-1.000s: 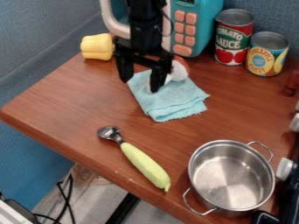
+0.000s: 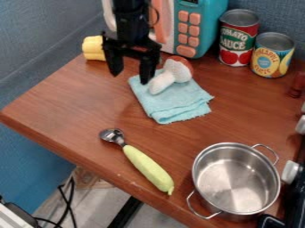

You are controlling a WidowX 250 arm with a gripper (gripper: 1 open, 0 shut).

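Observation:
My black gripper (image 2: pixel 131 62) hangs over the back middle of the wooden table, its fingers pointing down, apart, above the left part of a folded light blue cloth (image 2: pixel 174 105). A white object (image 2: pixel 167 78) lies on the cloth just right of the gripper, with a red round thing behind it, partly hidden. Whether anything is between the fingers is hard to tell, but none shows.
A teal toy microwave (image 2: pixel 192 28) and two cans (image 2: pixel 237 39) stand at the back. A yellow object (image 2: pixel 93 48) is at back left. A steel pot (image 2: pixel 234 185) and scoop (image 2: pixel 112 135) lie in front. The table's left (image 2: pixel 60 107) is otherwise clear.
The gripper has risen and moved back and slightly left, uncovering more of the white object and the cloth.

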